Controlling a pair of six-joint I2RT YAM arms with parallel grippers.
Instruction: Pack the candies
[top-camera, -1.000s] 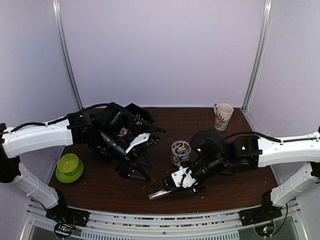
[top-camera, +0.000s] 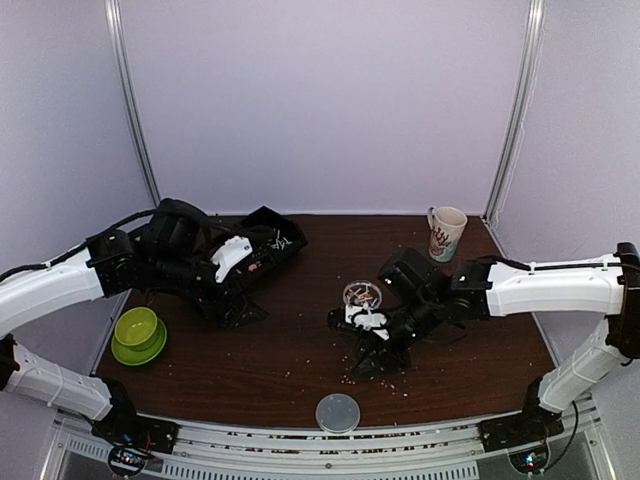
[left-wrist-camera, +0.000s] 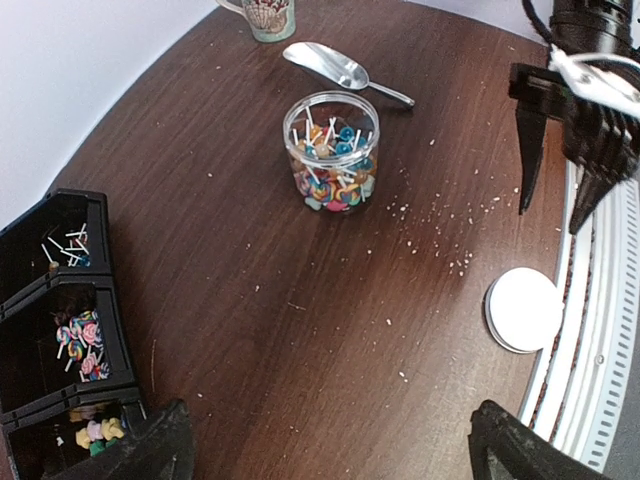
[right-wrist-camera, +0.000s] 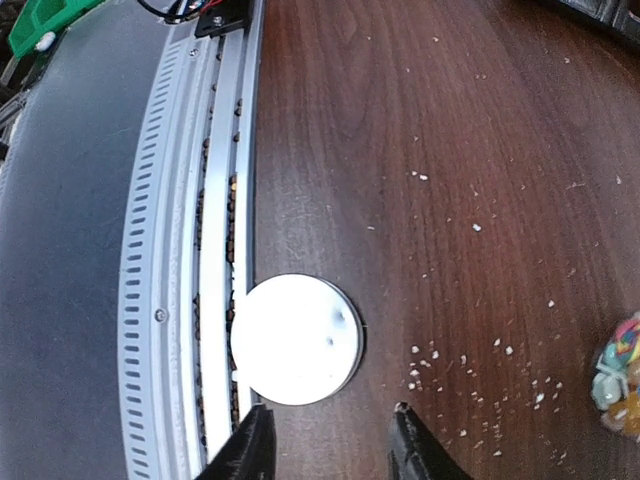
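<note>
A clear jar (left-wrist-camera: 332, 155) full of colourful lollipops and candies stands uncovered on the table. Its likely lid, a round white disc (right-wrist-camera: 298, 338), lies at the table's front edge, slightly overlapping the metal rail. My right gripper is just short of the disc, its fingers apart and empty. At the left, my left gripper (top-camera: 243, 316) hovers wide open over the table, with nothing in its grasp. The black compartment box (left-wrist-camera: 120, 330) holds lollipops, swirl candies and other sweets in separate sections.
A metal scoop (left-wrist-camera: 335, 68) rests to the right of the jar, near a patterned mug (top-camera: 446, 232). Green dishes (top-camera: 138, 335) stand at the left. White crumbs (right-wrist-camera: 425, 360) are scattered near the disc. The jar stands near the table's middle.
The disc, tilted at my right gripper's fingertips earlier, now lies flat and apart from it, nearer the front edge. My left arm has drawn back to the left.
</note>
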